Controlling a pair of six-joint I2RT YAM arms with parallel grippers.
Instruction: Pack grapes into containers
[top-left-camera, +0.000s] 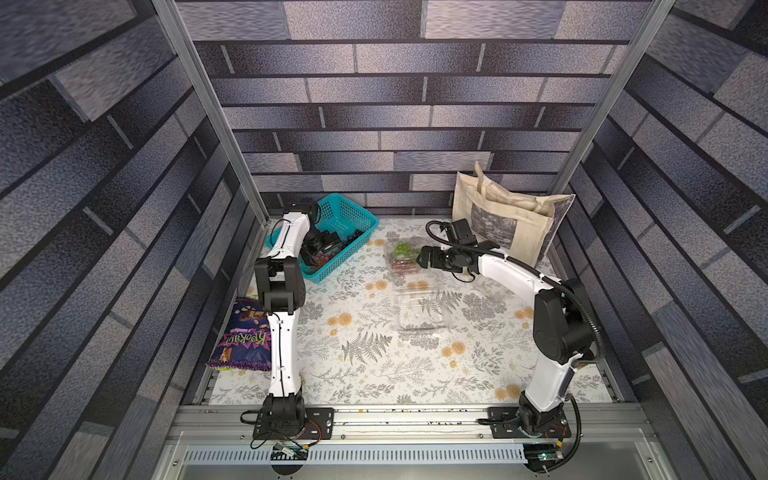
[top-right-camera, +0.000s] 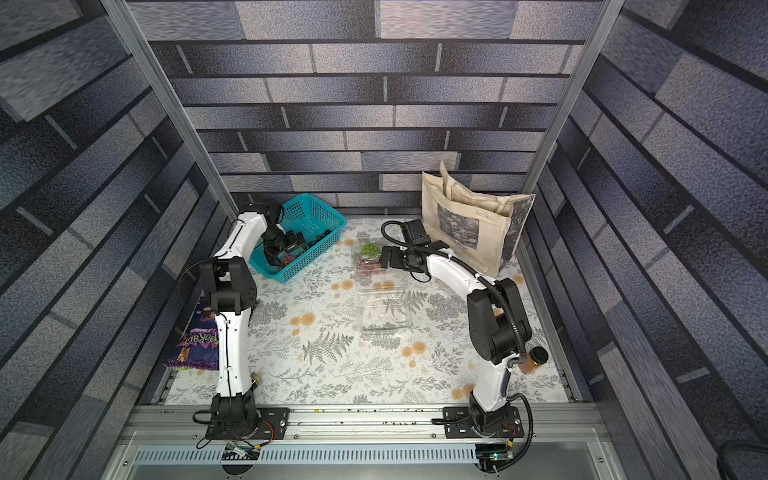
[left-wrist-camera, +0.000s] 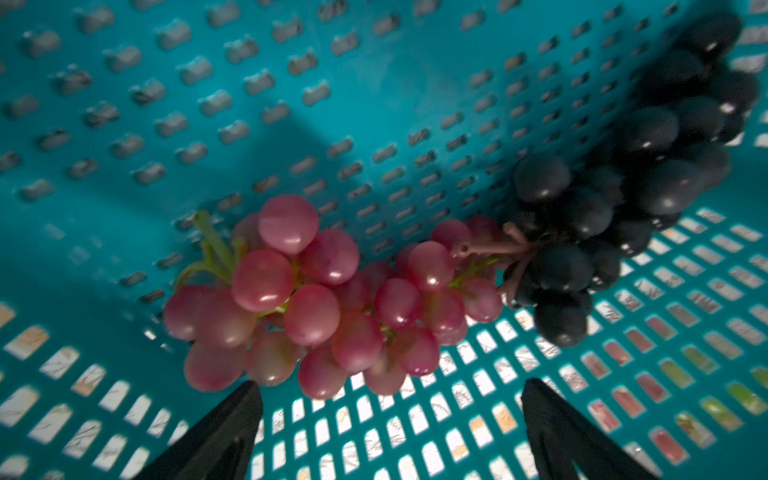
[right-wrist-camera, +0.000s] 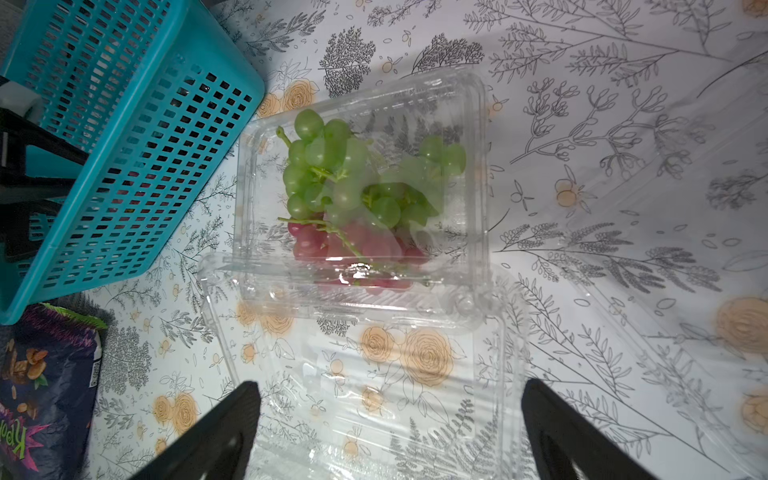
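In the left wrist view, a bunch of red grapes (left-wrist-camera: 344, 320) and a bunch of dark grapes (left-wrist-camera: 632, 184) lie in the teal basket (left-wrist-camera: 384, 88). My left gripper is open just above the red bunch, nothing held. A clear hinged container (right-wrist-camera: 480, 192) sits with its lid (right-wrist-camera: 376, 416) folded open flat toward the front. Inside it are green grapes (right-wrist-camera: 336, 160) and, below them, red grapes (right-wrist-camera: 360, 248). Over the container, my right gripper hangs open and empty, its fingers framing the lid.
A beige bag (top-left-camera: 512, 216) stands at the back right. At the left edge lies a purple snack packet (top-left-camera: 241, 336), and a brown jar (top-right-camera: 534, 359) stands by the right arm. The table's front middle is bare.
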